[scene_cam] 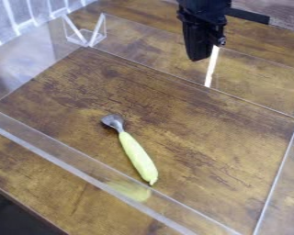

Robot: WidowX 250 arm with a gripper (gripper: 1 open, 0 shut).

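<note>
A utensil with a pale yellow-green handle (139,158) and a short metal head (113,121) lies on the wooden surface inside a clear-walled enclosure, left of centre in the camera view. High at the top centre, above the back of the enclosure, my black gripper (201,48) points downward, well away from the utensil. It looks shut, with nothing visible between its fingers.
Clear plastic walls surround the work area, with the front wall (88,174) running diagonally and a bracket (85,35) at the back left. Most of the wooden floor (211,128) inside is bare. A white grille stands beyond the left side.
</note>
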